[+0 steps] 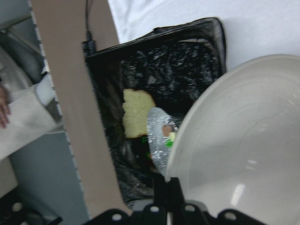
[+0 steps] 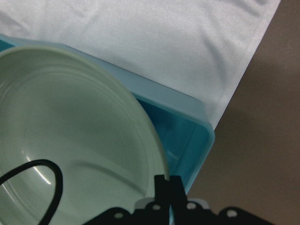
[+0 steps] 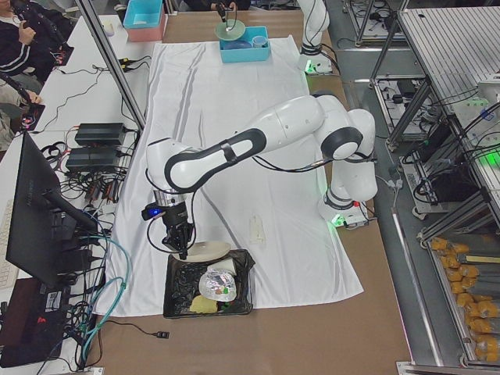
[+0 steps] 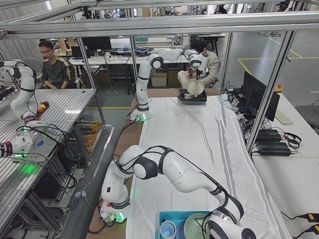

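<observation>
A cream plate [image 1: 239, 136] is gripped at its rim by my left gripper, tilted over a black-lined bin [image 3: 180, 305] holding a bread slice [image 1: 136, 112], foil [image 1: 157, 145] with small bits on it and a white item. My right gripper is shut on the rim of a pale green bowl [image 2: 79, 117] above a blue bin [image 2: 187, 140], which also holds a cup [image 4: 168, 229] and a blue dish.
A white cloth [image 3: 234, 125] covers most of the table, clear between the bins apart from a small translucent item [image 3: 256, 228]. Monitors and cables line one side.
</observation>
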